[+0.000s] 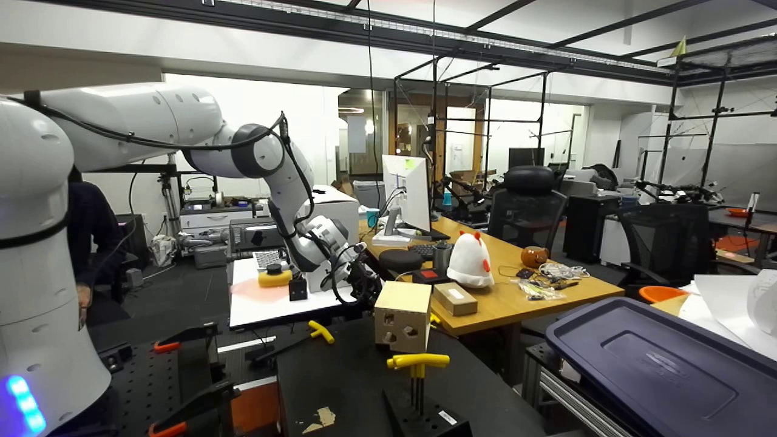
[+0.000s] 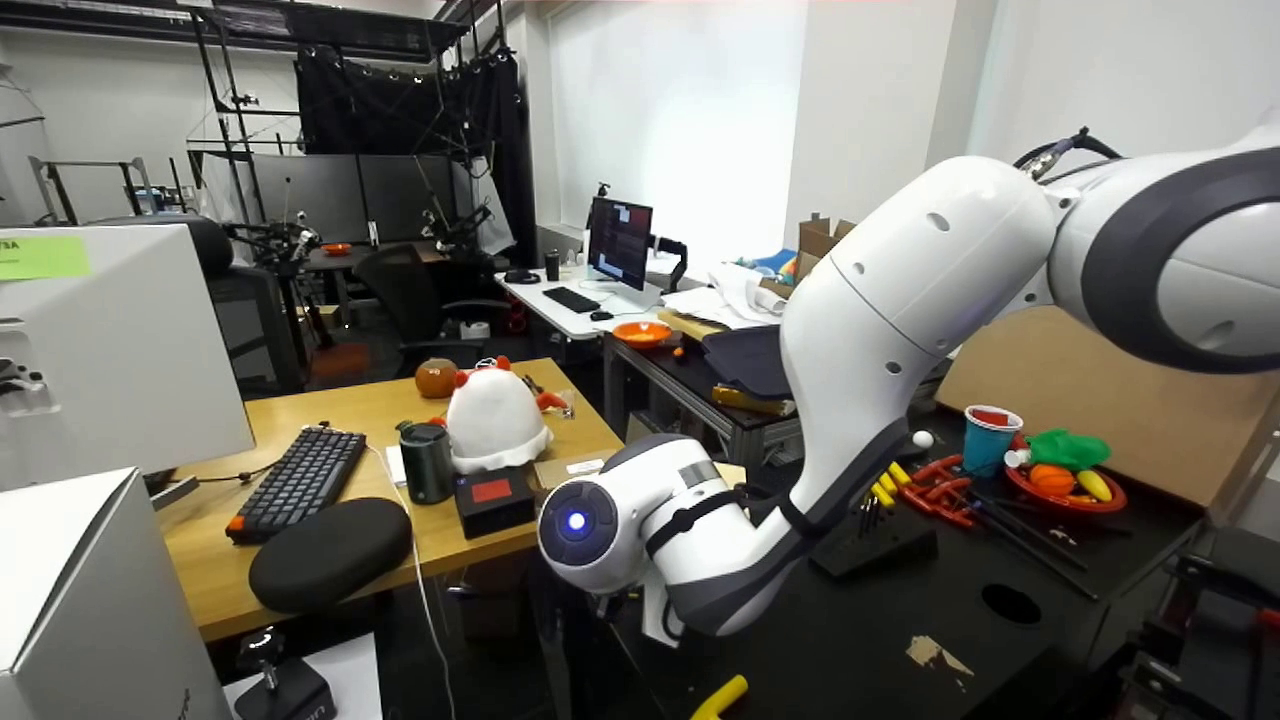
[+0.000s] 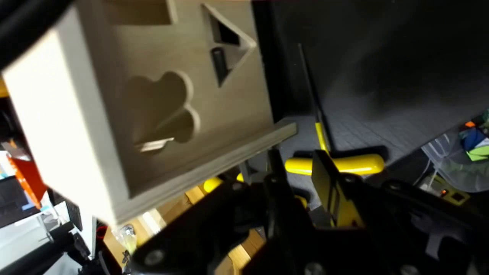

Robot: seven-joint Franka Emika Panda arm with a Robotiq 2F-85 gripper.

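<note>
A pale wooden cube with shaped holes (image 1: 402, 328) appears nearly upright over the black table in exterior view 1. In the wrist view the box (image 3: 229, 110) looms close, its lower edge beside my gripper. Whether it rests on the table is unclear. My fingers (image 3: 325, 174) show dark below that edge; the frames do not settle whether something is pinched between them. A yellow T-handled tool (image 3: 357, 165) lies on the table beyond the fingertips. More yellow (image 3: 213, 184) peeks out under the box edge, mostly hidden. In exterior view 2 the arm hides the gripper and box.
A black stand holding yellow-handled tools (image 1: 418, 360) is in front of the box. Behind it, the wooden desk (image 1: 502, 313) carries a small cardboard box (image 1: 455, 299) and a white plush (image 1: 470, 261). Black tabletop (image 2: 828, 642) is cluttered near the arm in exterior view 2.
</note>
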